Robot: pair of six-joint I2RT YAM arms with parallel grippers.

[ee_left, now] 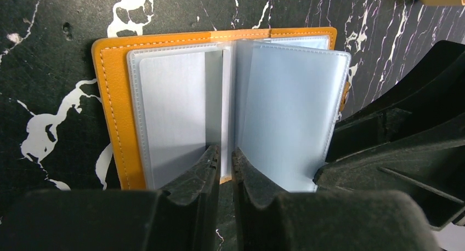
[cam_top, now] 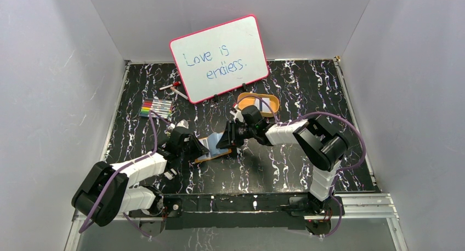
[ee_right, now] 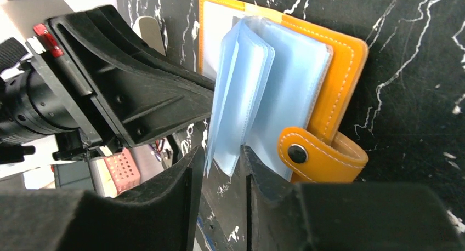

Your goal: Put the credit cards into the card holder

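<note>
The card holder [cam_top: 211, 147] lies spread open on the table, with orange covers and clear bluish sleeves. In the left wrist view, a white sleeve page [ee_left: 173, 97] lies on its left half. My left gripper is shut on a thin upright page edge near the spine. On the right half, a bluish sleeve [ee_left: 290, 106] is lifted off the cover. My right gripper stands part open, with the lower end of raised sleeve leaves between its fingers. The snap strap [ee_right: 315, 155] lies just beyond its right finger.
Behind the right arm stands a tan tray [cam_top: 277, 104] with flat white and orange pieces in it. A whiteboard [cam_top: 219, 59] leans at the back, and coloured markers [cam_top: 156, 107] lie at the left. The table's right side is clear.
</note>
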